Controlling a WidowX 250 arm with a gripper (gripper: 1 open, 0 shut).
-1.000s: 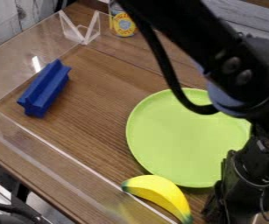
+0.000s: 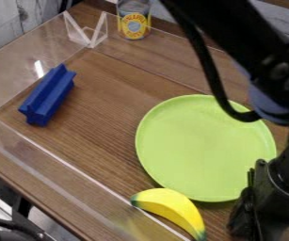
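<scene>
A light green plate [image 2: 200, 148] lies on the wooden table [image 2: 99, 100]. Just below it, near the bottom edge, rests a yellow toy banana [image 2: 174, 208] with green tips. A blue grooved block [image 2: 47, 95] is on the left. My black gripper [image 2: 263, 202] is at the lower right, beside the plate and right of the banana, mostly cropped; its fingers are too dark to make out.
A can or jar [image 2: 134, 21] with a yellow label stands at the back. Clear plastic barriers line the left and front edges. The table between block and plate is free.
The arm has shifted right and back, uncovering more of the can and the plate's right side. The plate, banana and block have not moved.
</scene>
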